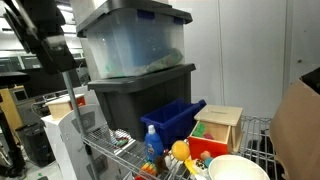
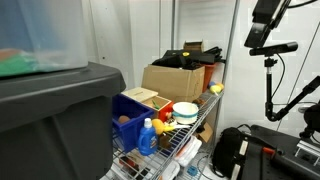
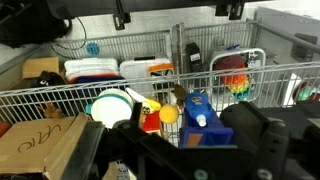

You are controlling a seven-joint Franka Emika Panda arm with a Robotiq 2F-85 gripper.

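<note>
My gripper is above the wire rack. In the wrist view its dark fingers stand apart along the lower edge, with nothing visibly held. Exterior view 1 shows the dark arm end at the upper left, well above the shelf. Below lie a blue bottle (image 1: pixel 153 143), an orange ball (image 1: pixel 180 150), a white bowl (image 1: pixel 237 168) and a red box (image 1: pixel 203 147). An open wooden box (image 1: pixel 222 122) sits behind them. The blue bin (image 1: pixel 177 123) is beside the wooden box.
A black tote (image 1: pixel 147 103) with a clear bin (image 1: pixel 138 42) stacked on it rises behind the shelf. A cardboard box (image 2: pixel 175 82) stands at the rack's far end. White plastic boxes and a rainbow toy (image 3: pixel 237 82) lie on the floor side of the rack.
</note>
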